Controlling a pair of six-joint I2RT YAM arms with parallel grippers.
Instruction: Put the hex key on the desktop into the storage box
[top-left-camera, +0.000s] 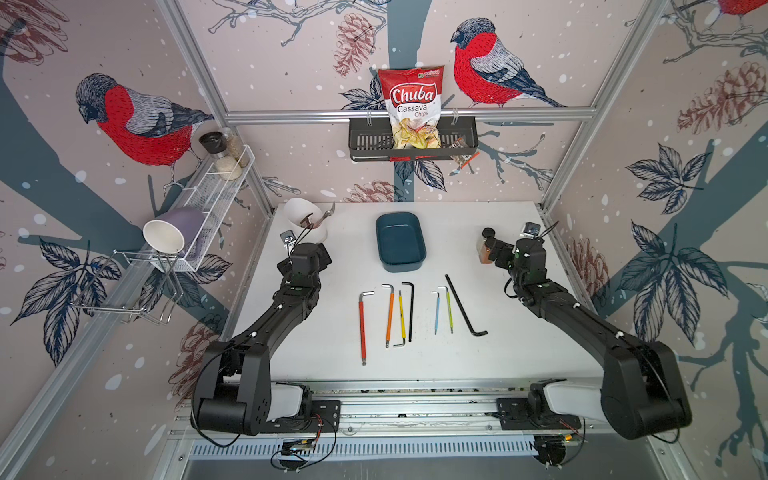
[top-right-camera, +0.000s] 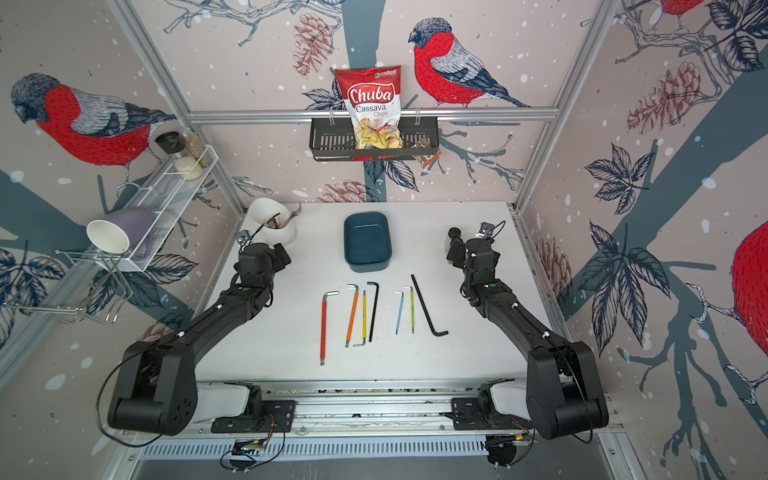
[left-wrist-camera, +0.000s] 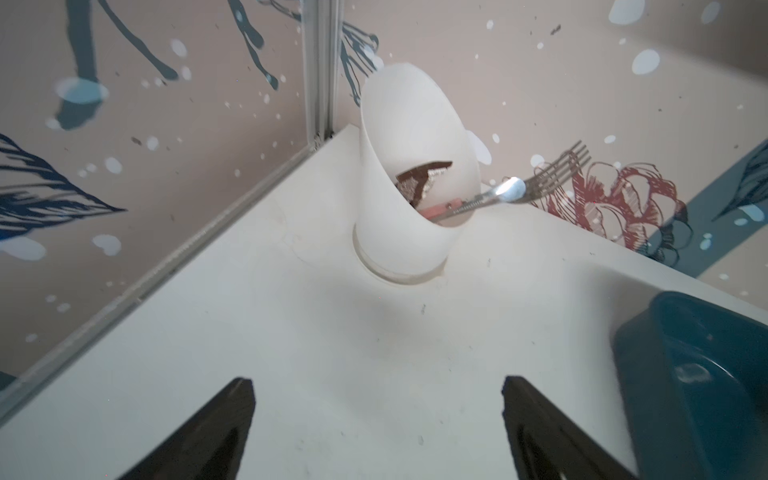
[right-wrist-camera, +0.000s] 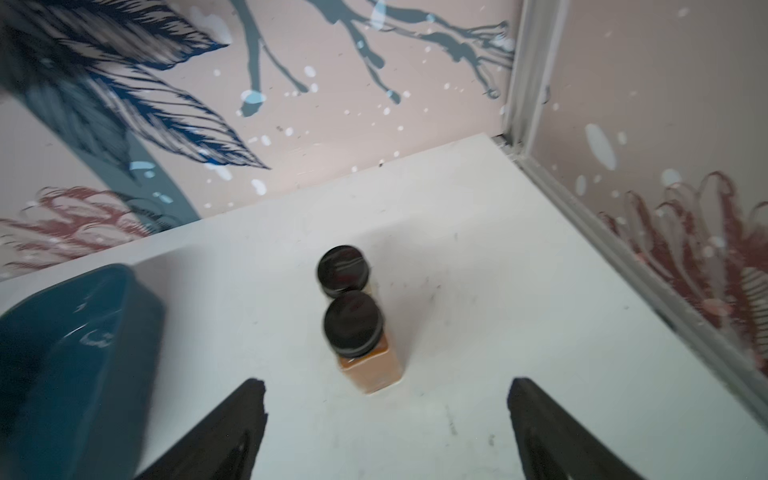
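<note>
Several hex keys lie spread over the white desktop: a red one (top-left-camera: 362, 329), an orange one (top-left-camera: 389, 316), a yellow one (top-left-camera: 402, 316), a black one (top-left-camera: 411, 312), a blue one (top-left-camera: 437, 312), a green one (top-left-camera: 449, 310) and a long black one (top-left-camera: 465, 304) at the right. Behind them stands the dark blue storage box (top-left-camera: 401, 265), empty inside. My left gripper is open with bare desktop between its fingers, left of the box. On the box's other side, my right gripper also stands open and holds nothing, in front of two black-capped bottles.
The tilted white cup (left-wrist-camera: 400, 232) with a fork (left-wrist-camera: 552, 176) stands at the back left. The two black-capped bottles (right-wrist-camera: 372, 369) are near the right gripper. A wire shelf (top-left-camera: 212, 200) and a hanging rack (top-left-camera: 368, 149) with chips are above the desktop. The desktop's front strip is clear.
</note>
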